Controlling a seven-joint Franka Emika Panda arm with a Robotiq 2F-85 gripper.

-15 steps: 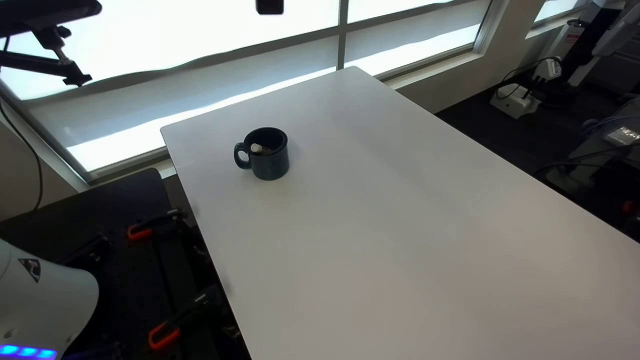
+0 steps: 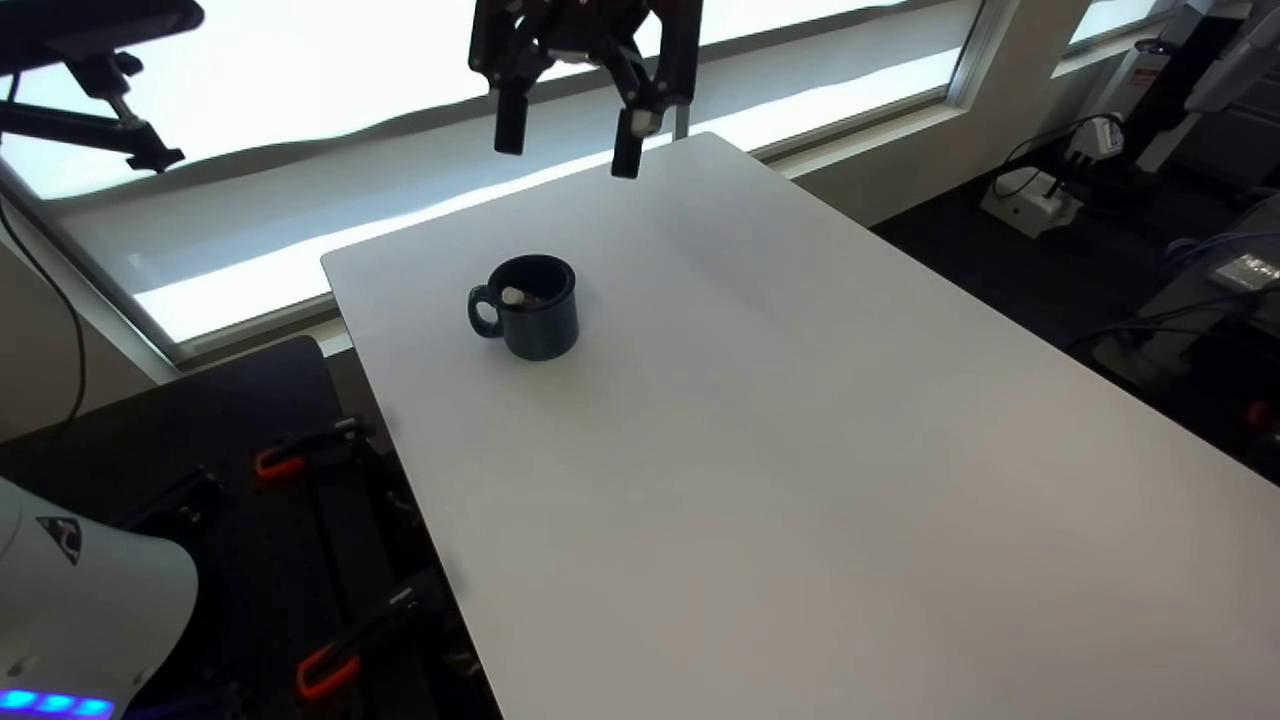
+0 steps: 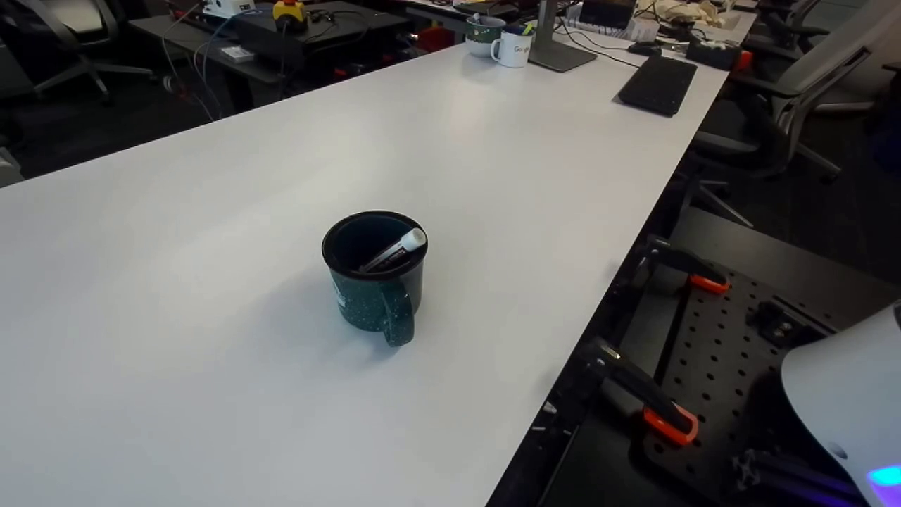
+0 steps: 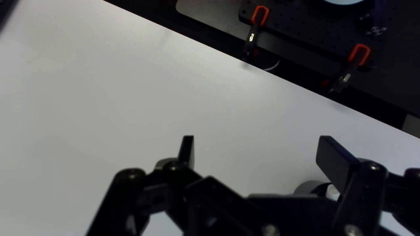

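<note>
A dark blue-green mug (image 2: 542, 332) stands upright on the white table, its handle toward the left edge in exterior view 1. Inside it leans a marker (image 3: 412, 240) with a pale cap, seen best in exterior view 2. My gripper (image 2: 567, 144) hangs in the air above and behind the mug in exterior view 1, its fingers spread wide with nothing between them. From the wrist, the open gripper has bare table between its fingers. Its right finger and body partly cover the mug (image 4: 308, 187) at the lower right.
Most of the white table (image 2: 816, 480) is clear. Orange-ended clamps (image 3: 673, 424) grip the edge beside the robot base (image 3: 853, 397). At the table's far end in exterior view 2 are a white mug (image 3: 512, 51), a speckled cup, a monitor stand and a keyboard (image 3: 659, 85).
My gripper has come down into exterior view 1, where only a small dark tip showed at the top before. The mug and marker have stayed in place.
</note>
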